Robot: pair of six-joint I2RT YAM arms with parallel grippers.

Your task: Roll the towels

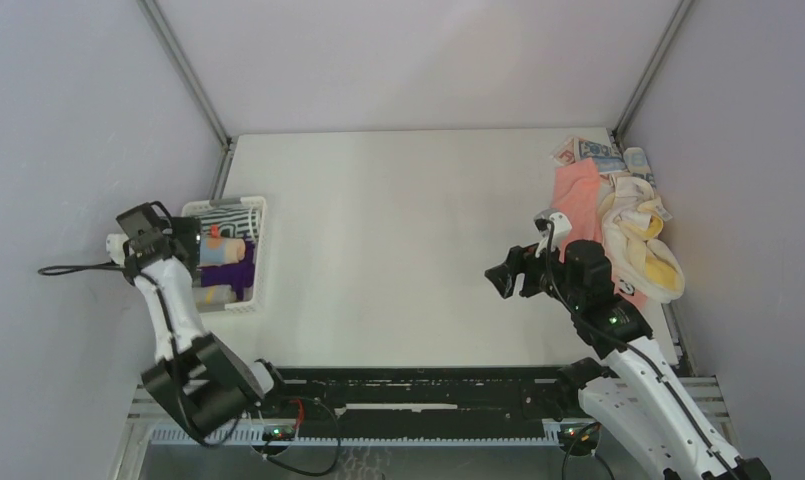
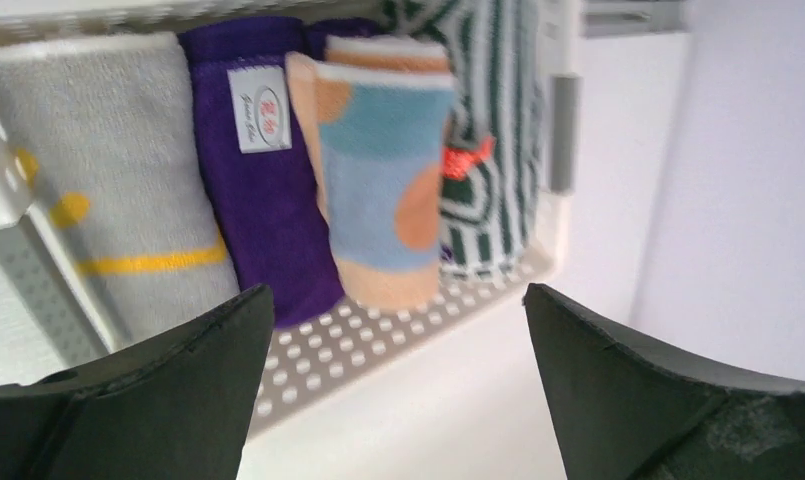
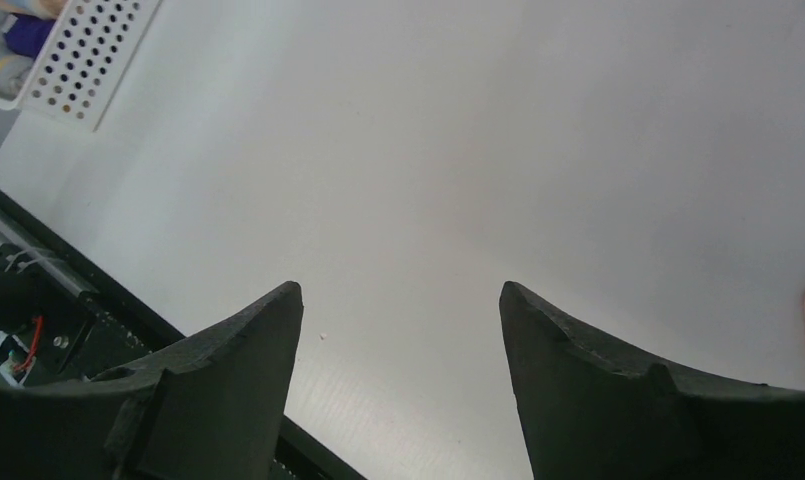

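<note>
Several rolled towels lie side by side in the white basket [image 1: 262, 250] at the table's left: a grey one [image 2: 108, 130], a purple one [image 2: 268, 200], a blue and peach one [image 2: 388, 170] and a green-striped one [image 2: 498, 110]. My left gripper stands open over the basket's edge with nothing between its fingers. Unrolled towels are heaped at the right, a pink one [image 1: 576, 195] beside a cream and yellow one [image 1: 638, 235]. Left of that heap, my right gripper [image 1: 506, 283] hovers above bare table; its fingers [image 3: 248, 360] are apart and empty.
The middle of the white table [image 1: 398, 230] is clear. At the back right lie folded patterned towels [image 1: 590, 153]. Walls stand close on both sides, and a dark rail [image 1: 418, 395] runs along the front.
</note>
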